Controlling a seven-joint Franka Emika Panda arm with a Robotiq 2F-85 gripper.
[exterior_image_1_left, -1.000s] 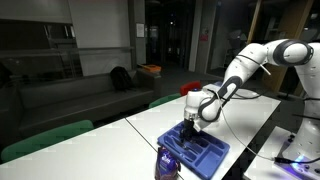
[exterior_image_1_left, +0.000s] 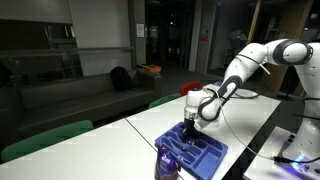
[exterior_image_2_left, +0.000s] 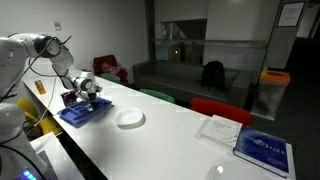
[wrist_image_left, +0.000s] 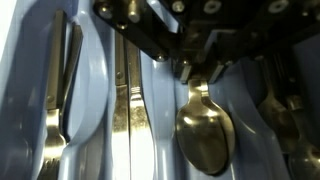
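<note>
A blue cutlery tray (exterior_image_1_left: 209, 158) lies on the white table, with my gripper (exterior_image_1_left: 189, 130) lowered into it. In the wrist view, the gripper is shut on the handle of a metal spoon (wrist_image_left: 203, 135), whose bowl points away from the fingers. A second bowl edge shows beside it, so spoons seem to lie stacked in its compartment. Knives (wrist_image_left: 130, 115) lie in the compartment to the left, and forks (wrist_image_left: 53, 125) in the one further left. More spoons (wrist_image_left: 280, 115) show dimly at the right. The gripper hides the upper part of the handle.
A dark, colourful box or bag (exterior_image_1_left: 167, 163) stands close to the tray's near left side. A white plate (exterior_image_2_left: 130, 118) sits further along the table. Tray dividers (wrist_image_left: 93, 90) rise on both sides of the spoon. Much of the white table is clear.
The arm and gripper stay almost in the same place over the tray. The tray and the things around it have not visibly moved.
</note>
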